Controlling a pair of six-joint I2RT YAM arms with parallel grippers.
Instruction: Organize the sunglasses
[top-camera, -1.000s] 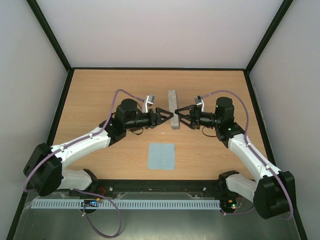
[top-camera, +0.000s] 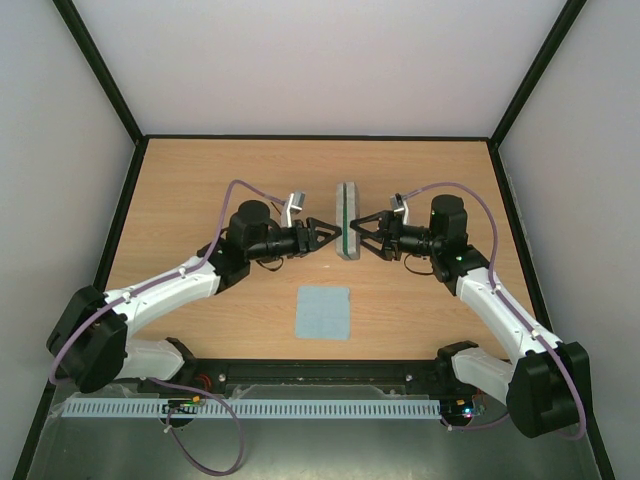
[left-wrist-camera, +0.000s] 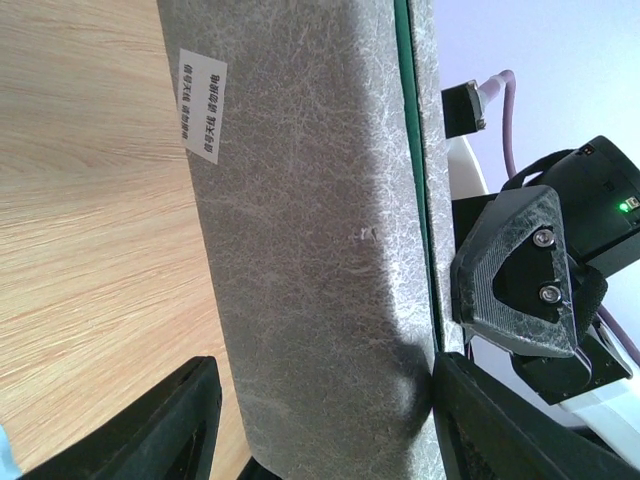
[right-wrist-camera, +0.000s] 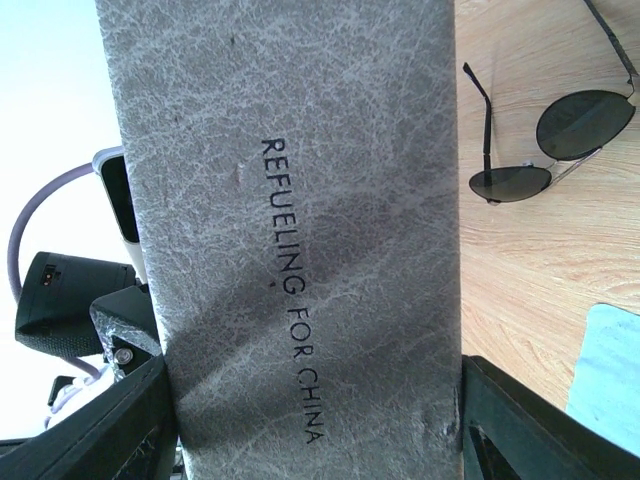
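A grey sunglasses case (top-camera: 347, 190) is held upright above the table between my two arms. My right gripper (top-camera: 356, 230) is shut on it, pads against both edges of the face printed with "REFUELING FOR CHINA" in the right wrist view. A green strip (left-wrist-camera: 415, 130) shows along a narrow gap between lid and body. My left gripper stands part open around the case's other side: one finger (left-wrist-camera: 480, 410) is at the rim near the gap, the other clear of the surface. Dark sunglasses (right-wrist-camera: 585, 125) lie unfolded on the table in the right wrist view.
A light blue cloth (top-camera: 323, 312) lies flat on the table in front of the arms. The wooden table (top-camera: 200, 180) is bare at the back and on both sides. The grippers are close together, with the case between them.
The case now shows a green gap along its length, where earlier it looked closed. My left gripper has shifted slightly left. The right arm has stayed put.
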